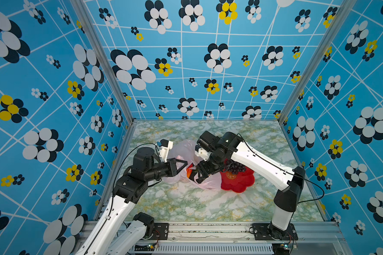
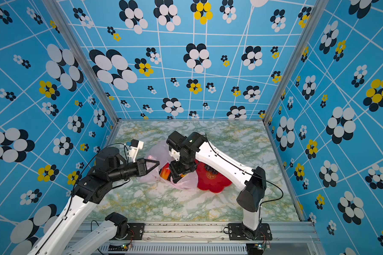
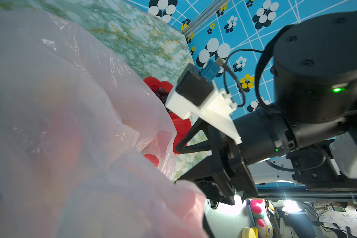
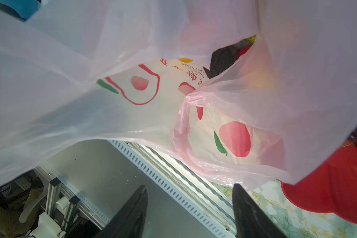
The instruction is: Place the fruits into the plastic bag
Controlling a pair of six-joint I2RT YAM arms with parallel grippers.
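Observation:
The thin pinkish plastic bag (image 1: 180, 149) lies mid-table with its mouth facing the front. Inside shows a red-orange and black packet (image 2: 165, 171); other contents are mostly hidden. My left gripper (image 1: 186, 162) is shut on the bag's left rim; the film covers its fingers in the left wrist view. Above the mouth hangs my right gripper (image 1: 200, 173), open, its two fingers (image 4: 134, 216) apart with nothing between them. To the right, dark grapes (image 1: 236, 166) sit on a red flower-shaped plate (image 1: 238, 185), partly behind the right arm.
The plate's left side touches the bag. Bare marbled table (image 1: 174, 208) lies in front and behind. A metal rail (image 1: 200, 227) runs along the front, and blue patterned walls (image 1: 208, 63) close off the other sides.

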